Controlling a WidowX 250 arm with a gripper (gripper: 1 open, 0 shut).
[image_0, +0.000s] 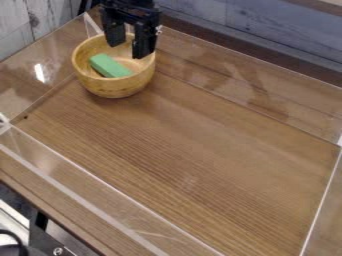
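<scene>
A light wooden bowl (130, 88) stands at the upper left of the tray, with a green block (110, 64) lying in it. My black gripper (131, 48) hangs over the back part of the bowl, above and right of the block, its fingers pointing down and apart. I see nothing held between them.
The wooden floor of the tray (201, 165) is bare across the middle, right and front. Pale walls line the back and sides. Some dark cables or parts show outside at the lower left corner.
</scene>
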